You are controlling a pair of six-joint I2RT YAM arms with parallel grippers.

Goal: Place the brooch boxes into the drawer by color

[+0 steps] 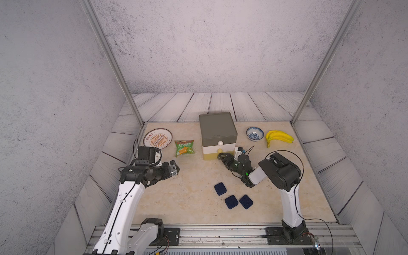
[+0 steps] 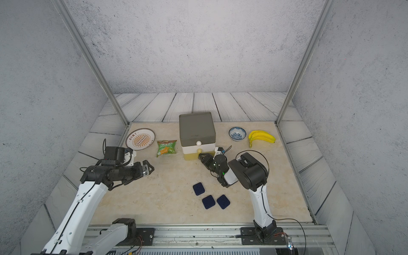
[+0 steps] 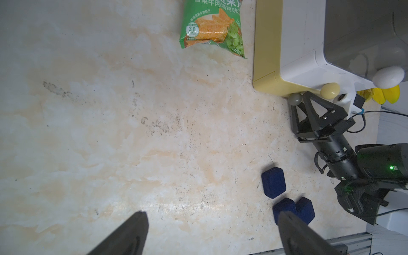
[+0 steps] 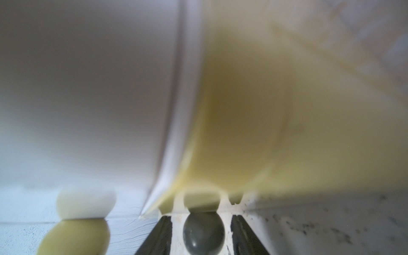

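Three dark blue brooch boxes lie on the table: one box (image 1: 220,188) on its own, and a pair, box (image 1: 231,201) and box (image 1: 246,201), closer to the front edge. The drawer unit (image 1: 217,127) stands at the back middle, with a grey top, a white middle and a yellow bottom drawer (image 3: 267,80). My right gripper is at the bottom drawer, its fingers part open on either side of the grey knob (image 4: 204,233), with narrow gaps showing. My left gripper hangs open and empty over the left of the table.
A green snack bag (image 1: 184,148) and a round plate (image 1: 158,138) sit left of the drawer unit. To its right are a blue-patterned bowl (image 1: 255,133) and bananas (image 1: 279,136). Bare tabletop lies before the drawers, left of the boxes.
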